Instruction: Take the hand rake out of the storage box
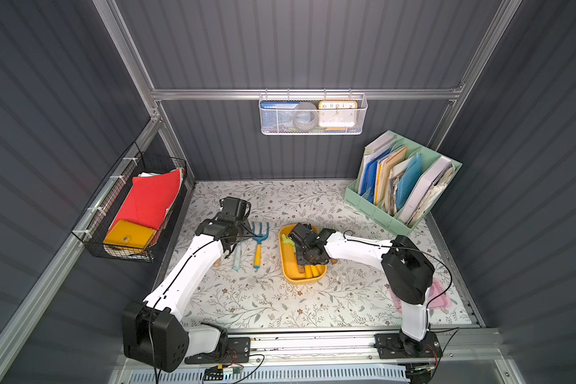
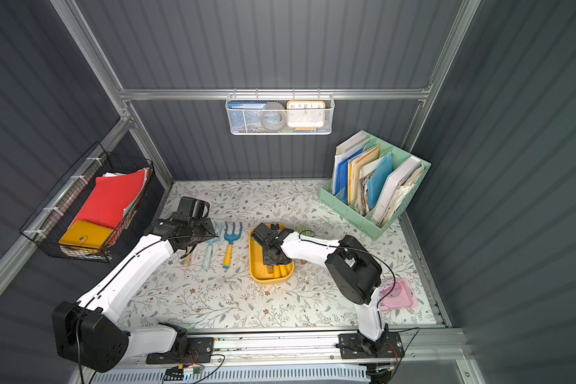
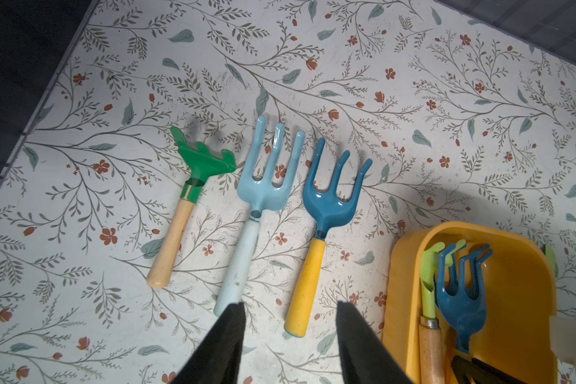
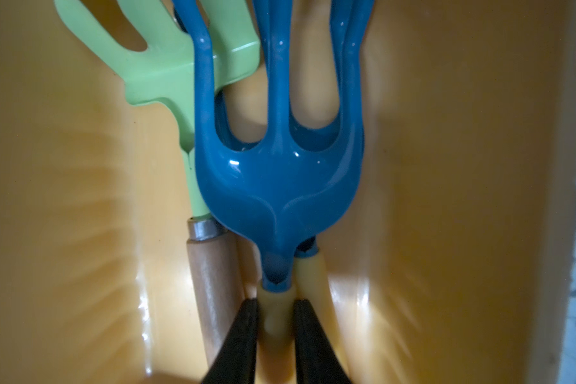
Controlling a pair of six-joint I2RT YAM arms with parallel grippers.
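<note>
The yellow storage box [image 3: 403, 288] holds blue forks [image 4: 278, 185] with yellow handles and a light green rake [image 4: 160, 83] with a wooden handle. My right gripper is down in the box, its fingers either side of the top blue fork's yellow handle; whether they grip it is unclear. My left gripper is open above the table with nothing between its fingers. Below it lie a green rake [image 3: 198, 163], a pale blue fork [image 3: 262, 192] and a blue fork [image 3: 329, 204], left of the box.
A mint file holder [image 1: 358, 204] with folders stands at the back right. A black wire basket [image 1: 140, 252] hangs at the left, a white mesh basket [image 1: 281, 128] on the back wall. A pink item [image 2: 403, 294] lies at the front right. The back of the table is mostly clear.
</note>
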